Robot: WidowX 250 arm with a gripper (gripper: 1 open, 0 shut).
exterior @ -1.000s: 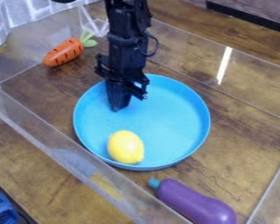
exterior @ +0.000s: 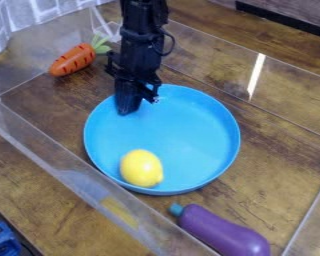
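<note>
My black gripper (exterior: 131, 88) is over the back-left rim of a round blue plate (exterior: 176, 135), coming down from the top of the view; its fingers are dark and their opening is hard to make out. A yellow lemon-like object (exterior: 141, 168) lies in the front-left of the plate.
An orange carrot (exterior: 75, 58) lies at the back left, and a purple eggplant (exterior: 223, 230) at the front right. Clear plastic walls run along the left and lower left. The wooden table is clear to the right of the plate.
My gripper and arm have moved slightly up and back, away from the plate's middle. The objects on the table look unmoved.
</note>
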